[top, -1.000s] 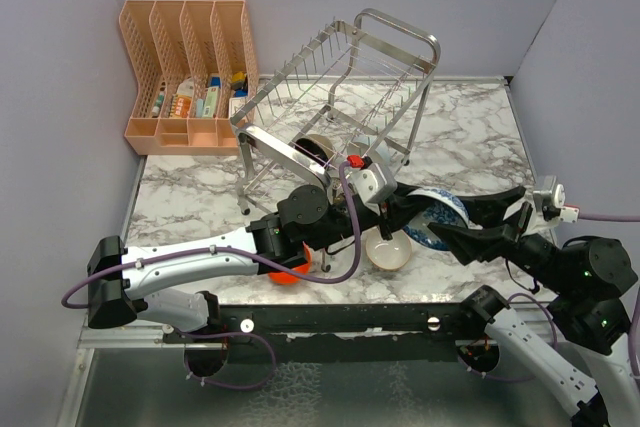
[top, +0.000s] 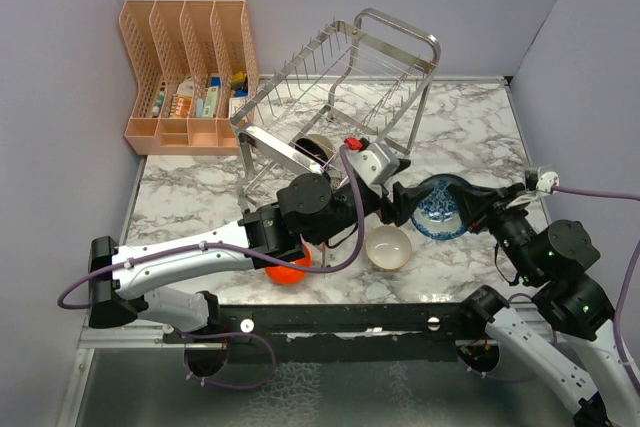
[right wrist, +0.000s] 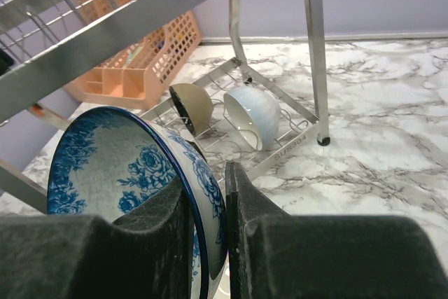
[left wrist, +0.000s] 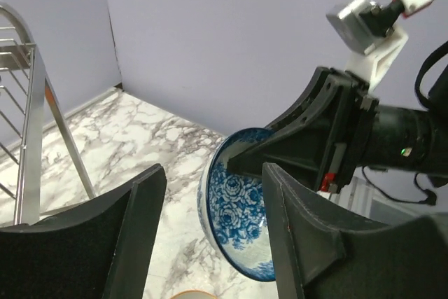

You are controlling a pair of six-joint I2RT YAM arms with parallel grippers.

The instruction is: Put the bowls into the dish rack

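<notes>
A blue floral bowl (top: 436, 217) (left wrist: 234, 222) (right wrist: 91, 166) is held tilted on its side by my right gripper (top: 470, 202), which is shut on its rim. My left gripper (top: 400, 197) is just left of that bowl, fingers parted, nothing seen between them in the top view. A cream bowl (top: 388, 247) lies on the counter below; a red bowl (top: 285, 273) is partly hidden by the left arm. The metal rack (top: 420, 97) holds bowls on its lower tier, among them a white one (right wrist: 259, 124) and a tan one (right wrist: 199, 103).
A peach organiser (top: 140, 77) with small items stands at the back left. Walls close in the sides and back. The marble counter (top: 480, 127) is clear right of the rack.
My left gripper has parted from the blue bowl and drawn slightly left; my right gripper has turned, holding the bowl, which now sits further right.
</notes>
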